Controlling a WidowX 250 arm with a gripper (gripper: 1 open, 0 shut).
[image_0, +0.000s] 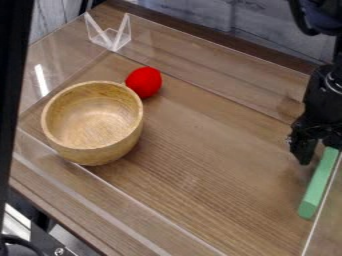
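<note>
My black gripper is at the right edge, low over the table, at the top end of a long green bar that lies lengthwise along the right side. Whether the fingers are open or shut on the bar I cannot tell; they are dark and partly cut off by the frame.
A wooden bowl sits at the left, with a red round object behind it. A clear angular object stands at the back left. The middle of the table is bare.
</note>
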